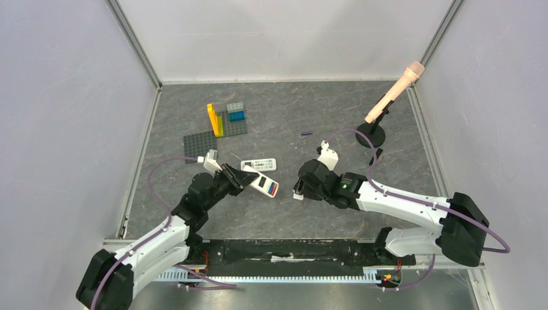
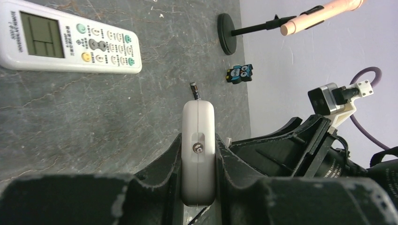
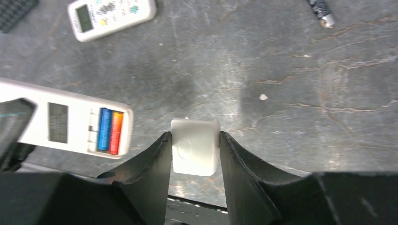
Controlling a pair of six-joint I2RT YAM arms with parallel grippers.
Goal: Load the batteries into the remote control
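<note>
My left gripper (image 1: 246, 173) is shut on a remote control (image 1: 263, 184), held with its battery bay uncovered; in the right wrist view a blue battery (image 3: 105, 130) and a red battery (image 3: 116, 132) sit in that bay, beside a narrow empty-looking space. My right gripper is shut on a small white piece (image 3: 194, 146), apparently the battery cover, to the right of the held remote. A dark battery (image 2: 195, 92) (image 3: 321, 12) lies loose on the table.
Another remote (image 2: 75, 47) lies behind the held one. Building plates with bricks (image 1: 200, 143) stand back left, a microphone stand (image 1: 370, 134) back right, with a small dark item (image 2: 239, 73) near it. A purple-blue battery (image 1: 306, 133) lies mid-back. The centre floor is largely clear.
</note>
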